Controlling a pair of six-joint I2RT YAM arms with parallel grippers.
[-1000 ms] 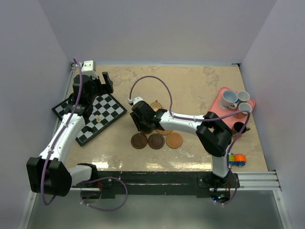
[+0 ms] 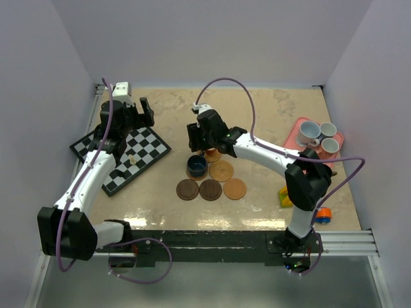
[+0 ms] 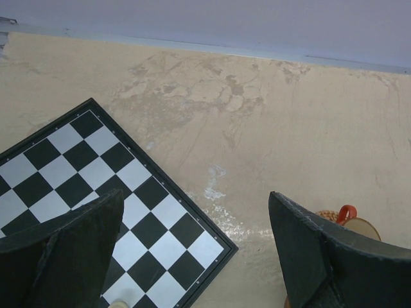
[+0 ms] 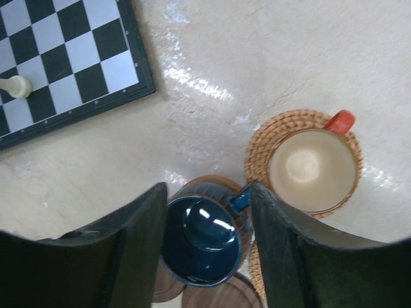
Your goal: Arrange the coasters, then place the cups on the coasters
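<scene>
A dark blue cup [image 2: 197, 165] stands upright on a round coaster, whose brown edge [image 4: 215, 179] shows behind it in the right wrist view. My right gripper [image 2: 192, 137] is just beyond the cup in the top view, its fingers [image 4: 144, 224] apart. In the right wrist view the cup appears between and below them, not gripped. A cream cup with a red handle [image 4: 313, 170] sits on a woven coaster [image 4: 260, 151], partly hidden by the right arm from above. Over the chessboard's far side, my left gripper [image 2: 146, 112] stands open and empty.
Two dark coasters [image 2: 187, 189] and light ones [image 2: 235, 188] lie in front. The chessboard [image 2: 142, 156] is at left, with a pale piece [image 4: 16, 86] on it. A pink tray [image 2: 294, 136] with several cups is at right. The back table is clear.
My right gripper has moved from over the blue cup, back and slightly right, uncovering the cup on its coaster. The left arm has barely moved.
</scene>
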